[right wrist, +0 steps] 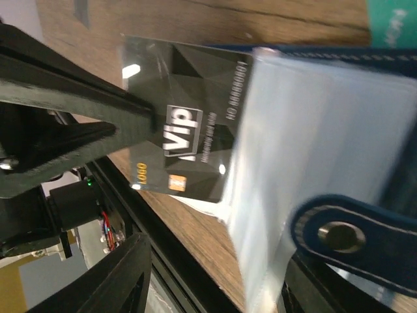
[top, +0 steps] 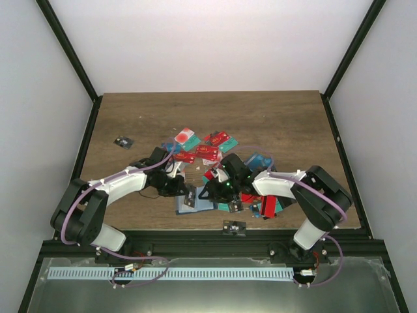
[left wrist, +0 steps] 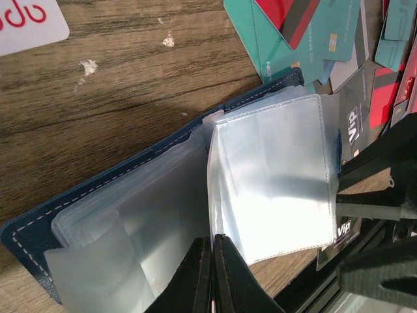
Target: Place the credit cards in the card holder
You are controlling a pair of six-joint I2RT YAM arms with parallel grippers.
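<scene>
A black VIP card (right wrist: 189, 120) stands on edge, with my left gripper shut on its outer side; from the left wrist it shows only as a thin pale edge. Its far side meets a clear sleeve (right wrist: 280, 150) of the card holder. The blue card holder (left wrist: 130, 166) lies spread out, several translucent sleeves raised, one of them (left wrist: 273, 176) standing beside the card. My right gripper is open over the holder, its fingers apart and a raised sleeve reaching down to one finger (right wrist: 309, 290). Whether the card's edge is inside a sleeve, I cannot tell.
Several red and teal cards (top: 208, 151) lie behind the holder, and more loose cards (top: 268, 207) lie under the right arm. One black card (top: 234, 227) rests at the front edge, another (top: 124, 141) at far left. The back of the table is clear.
</scene>
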